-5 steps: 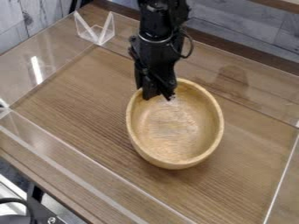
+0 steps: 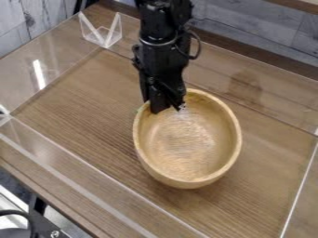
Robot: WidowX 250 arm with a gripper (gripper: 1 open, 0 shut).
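Note:
A tan oval bowl lies on the wooden table, centre right. The black robot arm reaches down from the top, and its gripper is at the bowl's upper-left rim. Whether the fingers are closed on the rim is hidden by the dark wrist and too small to tell. The bowl looks empty.
Clear plastic holders stand at the top left and at the left edge. A wooden ledge runs along the back right. Bare table lies left of and below the bowl. Black cables show at the bottom left corner.
Over the last second the gripper and arm have shifted slightly, and the bowl has moved a little with its lower part toward the viewer.

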